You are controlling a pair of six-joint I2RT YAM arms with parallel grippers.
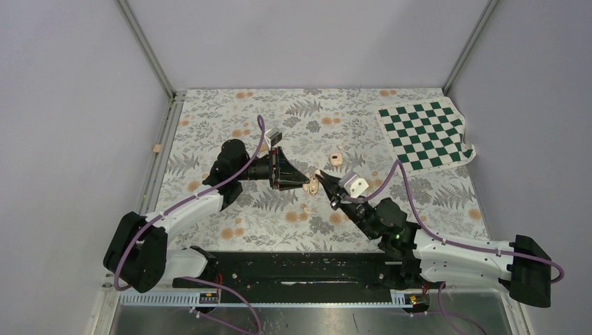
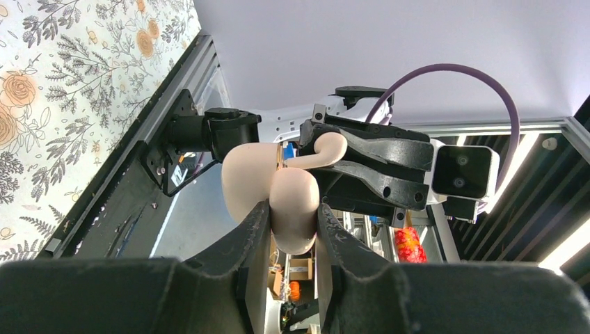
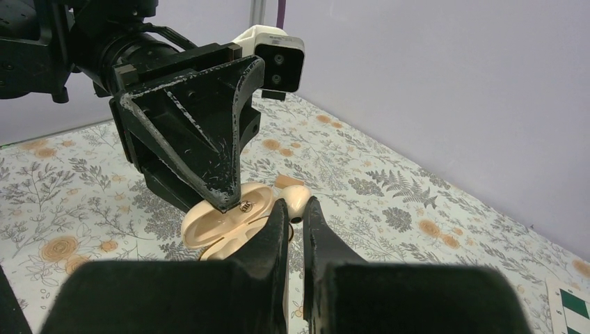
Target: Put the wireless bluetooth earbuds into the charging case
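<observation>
In the top view the cream charging case (image 1: 314, 186) is up in my left gripper (image 1: 307, 184), near the middle of the table. My left gripper has a finger on each side of the case's rounded shell (image 2: 294, 209). Its lid (image 3: 206, 227) stands open in the right wrist view, with the base (image 3: 236, 241) below, largely behind my right fingers. A cream earbud (image 3: 297, 200) is pinched between the tips of my right gripper. From the left wrist side, the earbud (image 2: 328, 150) reaches close to the open case; whether it touches its slot cannot be seen.
A small cream-and-white object (image 1: 336, 159) lies on the floral tabletop (image 1: 230, 209) behind the grippers. The green-and-white checkerboard (image 1: 422, 132) lies at the back right with a curled edge. Much of the table around the arms is clear.
</observation>
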